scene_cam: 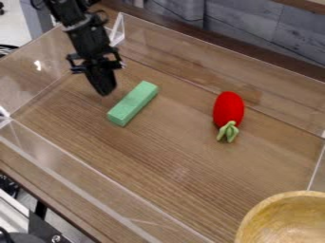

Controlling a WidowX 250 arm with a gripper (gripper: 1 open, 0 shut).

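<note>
My gripper (103, 74) is over the wooden table at the upper left, shut, with nothing visible between its dark fingers. A green rectangular block (132, 103) lies diagonally on the table just to its lower right, apart from it.
A red pepper-like object (229, 113) with a green top lies at the right. A yellow bowl (282, 220) sits at the bottom right corner. The lower middle of the table (152, 176) is clear. Light floor and dark cables show beyond the left edge.
</note>
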